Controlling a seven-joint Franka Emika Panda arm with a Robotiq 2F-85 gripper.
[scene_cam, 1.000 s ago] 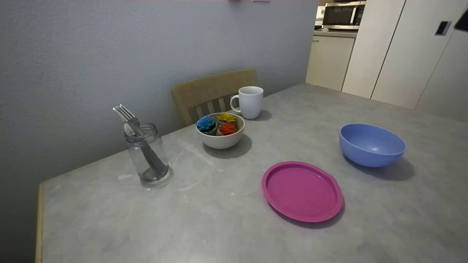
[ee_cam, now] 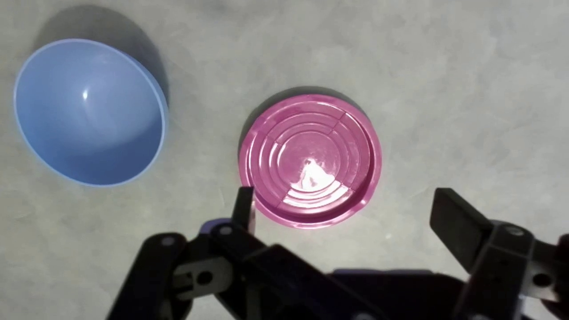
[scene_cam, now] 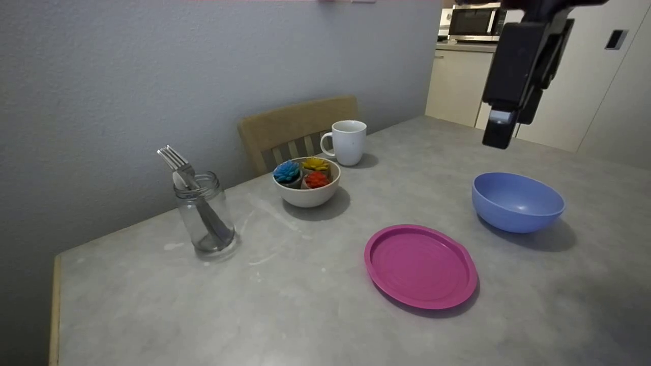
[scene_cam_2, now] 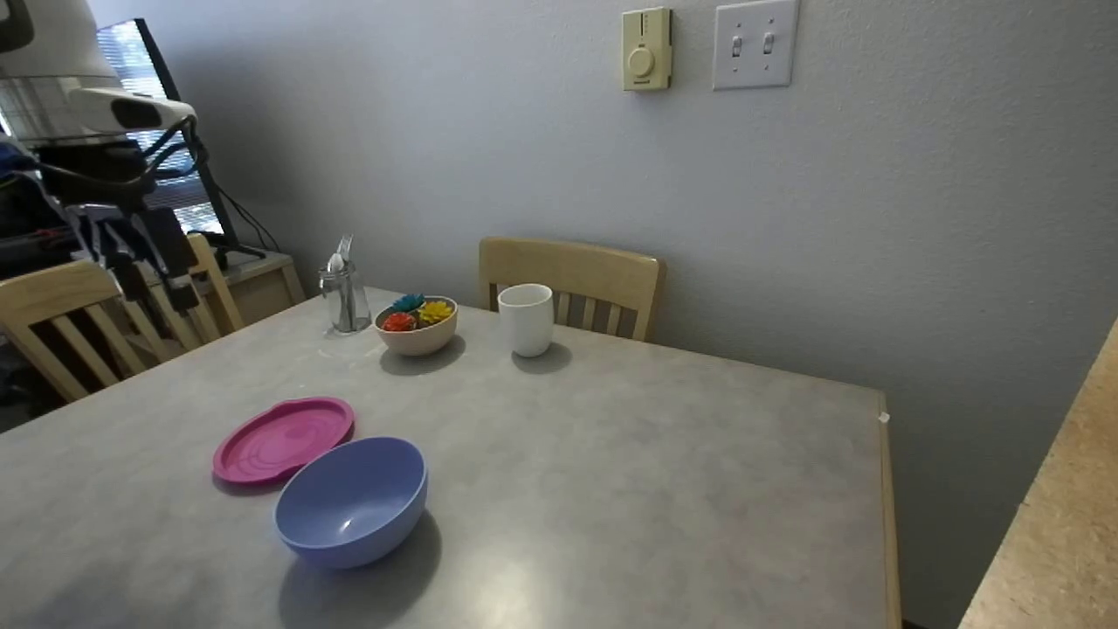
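Observation:
Wide apart in the wrist view, the dark fingers of my open gripper have nothing between them but the view of the table below. The round pink lid or plate lies flat on the table, beneath and just ahead of the fingertips in that view. To its left sits a blue bowl, empty. In exterior view 1 my gripper hangs in the air, well above the table. Exterior view 2 has the pink lid close beside the blue bowl, with my gripper high at the left.
Along the wall side stand a glass jar with cutlery, a white bowl holding colourful succulents, and a white mug. A wooden chair is behind them. The table's front left, in exterior view 1, is bare.
My gripper has come into exterior view 1 from the upper right, now hanging at the upper right of the picture. The objects on the table have not moved.

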